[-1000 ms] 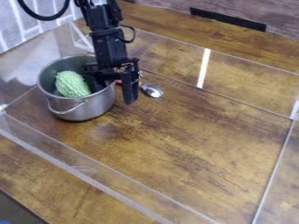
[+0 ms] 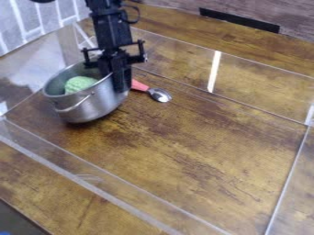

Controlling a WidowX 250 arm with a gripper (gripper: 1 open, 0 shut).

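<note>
A steel pot (image 2: 86, 105) stands tilted on the left of the wooden table, a pale green textured object (image 2: 77, 84) inside it. My black gripper (image 2: 117, 69) is at the pot's right rim; whether it is shut on the rim or just beside it is unclear, as the fingertips are hard to make out. A spoon with a red handle (image 2: 141, 87) and silver head (image 2: 160, 95) lies behind the pot to the right.
The wooden table (image 2: 215, 156) is clear across the middle and right. Clear strips or panel edges run along its left, back and right sides.
The pot has tipped, and the green object inside shows less above the rim. My gripper has moved slightly up and left from its position a second ago.
</note>
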